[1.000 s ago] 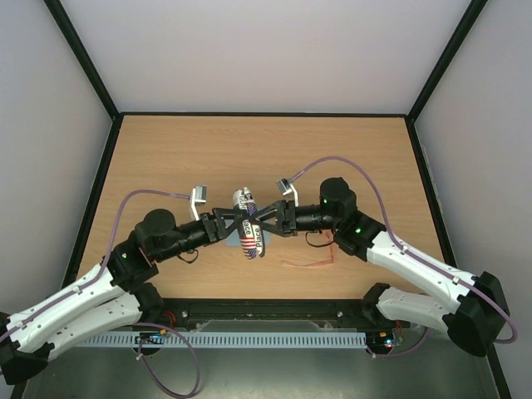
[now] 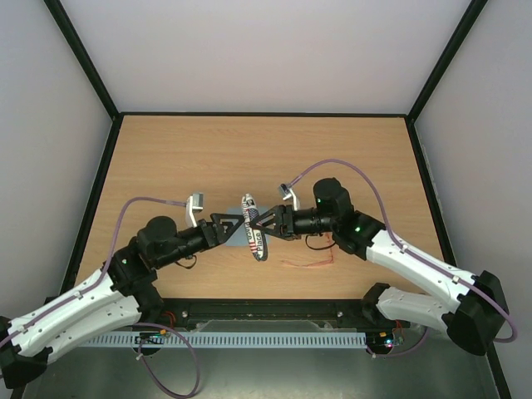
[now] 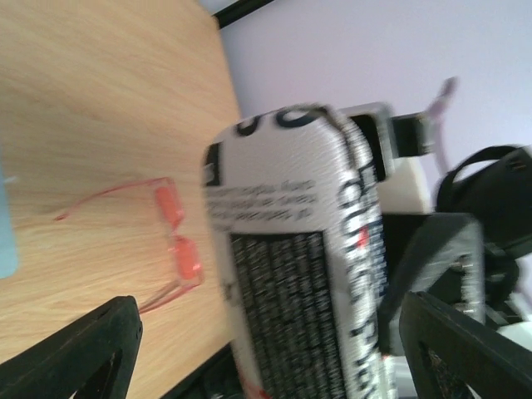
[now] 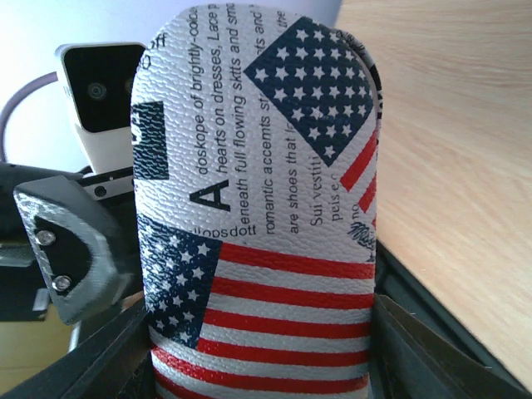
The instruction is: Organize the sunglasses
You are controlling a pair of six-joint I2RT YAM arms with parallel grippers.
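A glasses case (image 2: 253,233) printed with flags and newsprint is held upright in mid-air by my right gripper (image 2: 257,224), shut on it; in the right wrist view the case (image 4: 253,208) fills the middle. My left gripper (image 2: 234,223) is open just left of the case, and in the left wrist view the case (image 3: 295,274) stands between and beyond its spread fingers. Red sunglasses (image 3: 179,237) lie on the table in the left wrist view, partly hidden by the right arm in the top view.
A grey-blue flat item (image 3: 5,241) lies on the wooden table (image 2: 258,150) beneath the case. The back and sides of the table are clear. Both arms meet over the middle.
My left gripper was at the case a second ago and has drawn back. The case has shifted slightly right since about a second ago, in my right gripper.
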